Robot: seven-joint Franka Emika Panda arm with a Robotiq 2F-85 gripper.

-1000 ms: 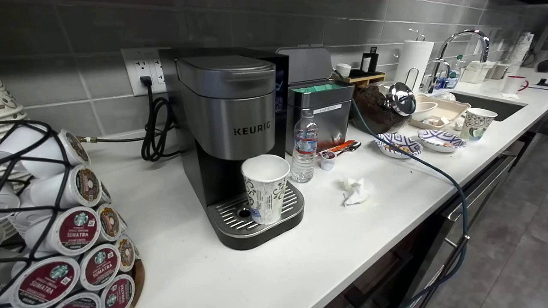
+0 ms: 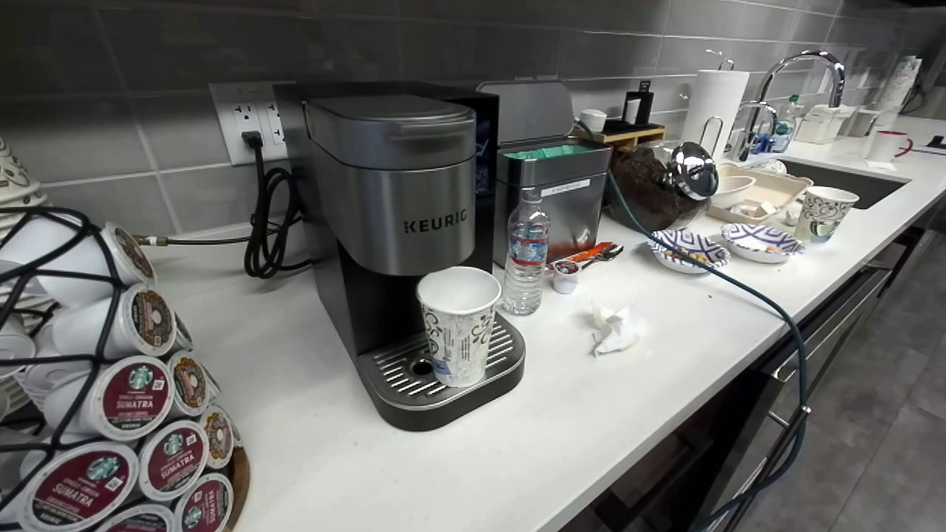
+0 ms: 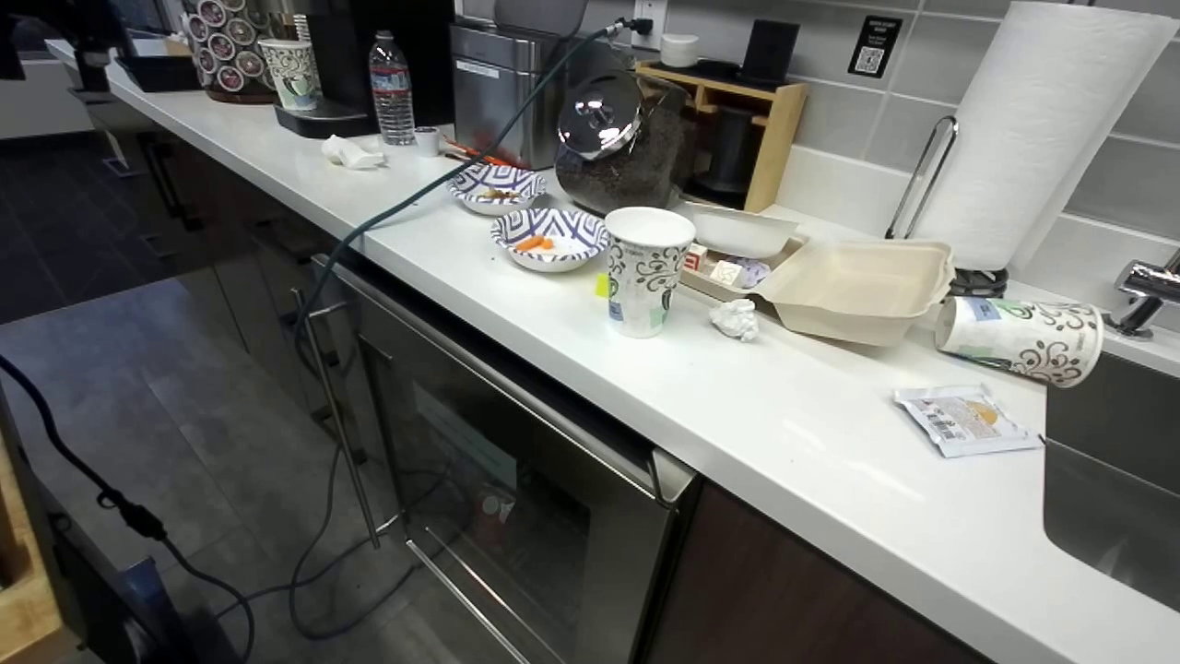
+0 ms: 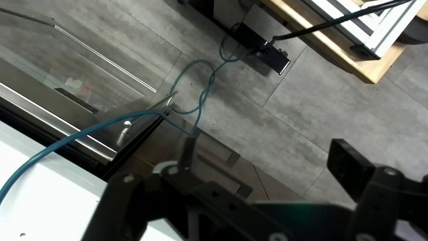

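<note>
In the wrist view my gripper stands open, its two dark fingers wide apart with the floor, cabinet fronts and a teal cable visible beyond them. It hangs near the counter's front edge. A patterned paper cup (image 2: 459,328) sits upright on the drip tray of the Keurig coffee maker (image 2: 399,204). Nearer the sink, a second upright cup (image 3: 647,271) stands on the counter, while a third cup (image 3: 1023,337) lies on its side by the sink's rim. A water bottle (image 2: 527,257), a small pod (image 2: 565,276) and a crumpled tissue (image 2: 616,329) are beside the coffee maker.
A rack of coffee pods (image 2: 133,399) stands left of the machine. Two patterned bowls (image 3: 548,238), a takeout container (image 3: 863,293) and a flat packet (image 3: 968,419) occupy the counter toward the sink. A teal cable (image 3: 442,177) crosses the counter and drops over its edge.
</note>
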